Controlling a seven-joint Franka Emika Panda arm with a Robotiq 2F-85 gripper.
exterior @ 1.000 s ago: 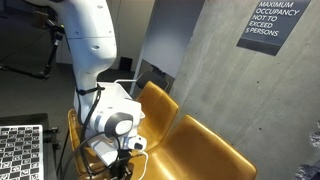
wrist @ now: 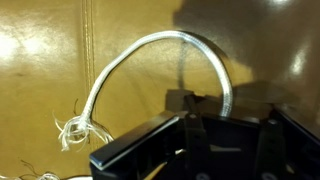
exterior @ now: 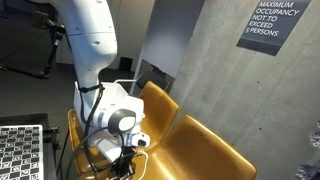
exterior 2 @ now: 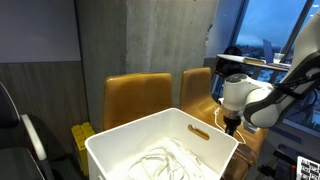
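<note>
Low over the tan leather seat, my gripper is shut in the wrist view. A white rope (wrist: 152, 40) arcs across the seat there, from a frayed end (wrist: 78, 130) on the left round to the gripper's fingers. Where it meets them, the rope goes out of sight, and I cannot tell whether any of it lies between them. In exterior view 1 the gripper (exterior: 122, 168) is down at the seat, small and dark, with a piece of white rope (exterior: 144, 160) beside it.
A white bin (exterior 2: 130, 128) with white rope (exterior 2: 165, 162) inside stands close by the arm. Tan chair backs (exterior 2: 139, 95) rise behind it. In exterior view 1, bare seat (exterior: 200, 155) extends to the right, and a checkered board (exterior: 20, 150) is at the left edge.
The arm's white wrist has shifted slightly to the right in exterior view 1. The gripper stays low at the seat.
</note>
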